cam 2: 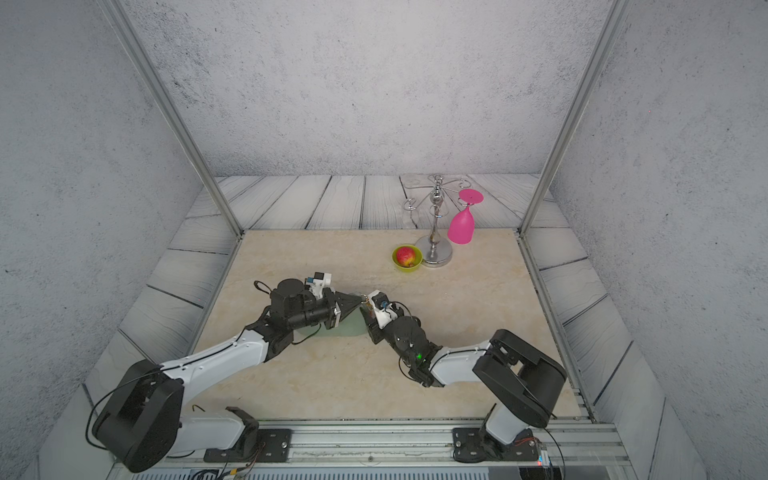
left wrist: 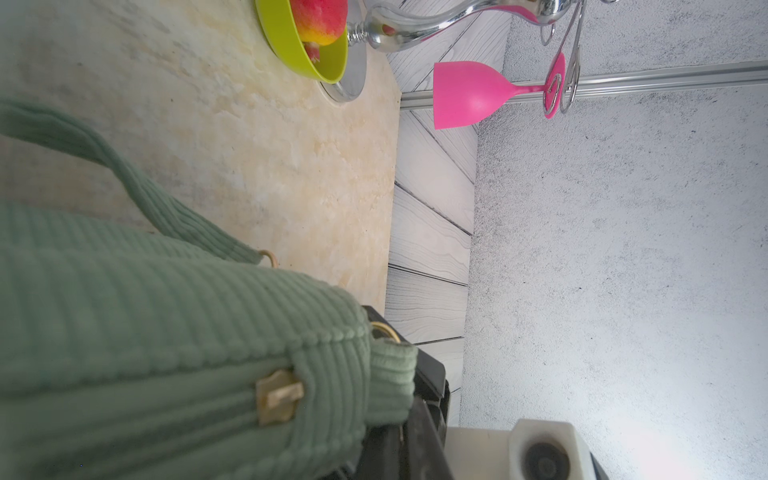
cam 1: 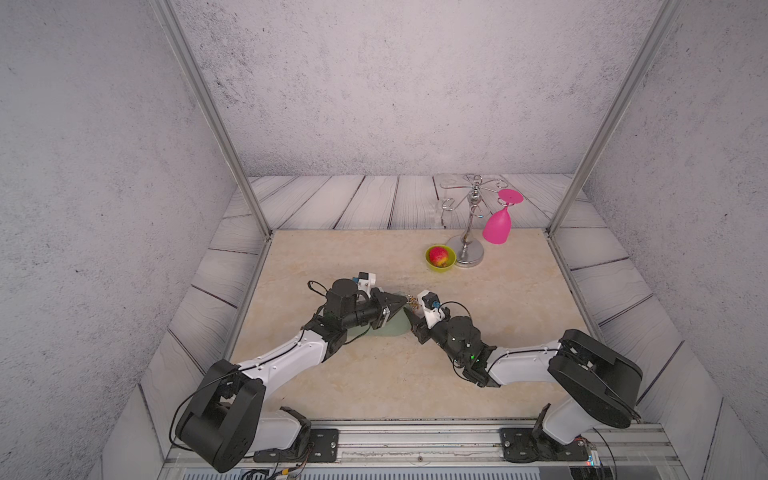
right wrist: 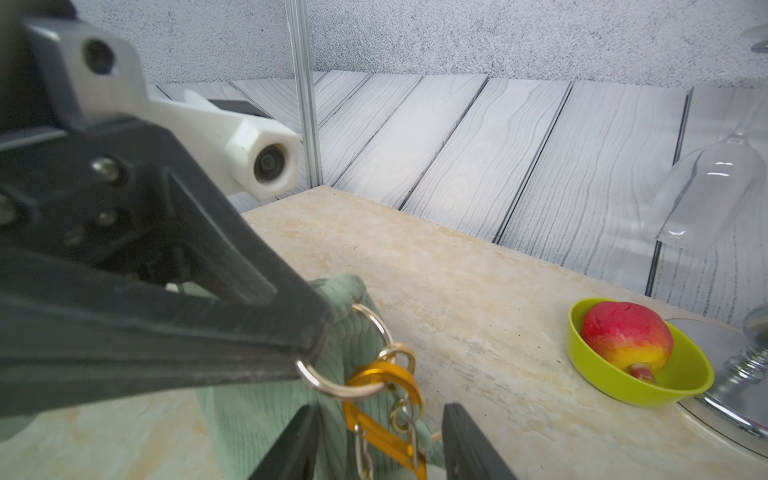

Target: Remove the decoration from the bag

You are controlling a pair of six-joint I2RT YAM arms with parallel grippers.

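Observation:
A sage-green corduroy bag [left wrist: 184,312] lies on the table, mostly under my left gripper [cam 1: 400,301]. That gripper is shut at the bag's end; in the right wrist view a silver ring [right wrist: 344,390] runs by its tip. A decoration with a gold clasp [right wrist: 380,436] and silver chain hangs from the ring at the bag. My right gripper is part open, its two fingertips on either side of the dangling decoration, close to it. Whether they touch it I cannot tell.
A yellow-green bowl [cam 1: 429,264] with a red fruit stands behind, beside a chrome glass stand [cam 1: 469,256] holding a pink glass [cam 1: 496,228] and a clear one. The table's front and sides are clear.

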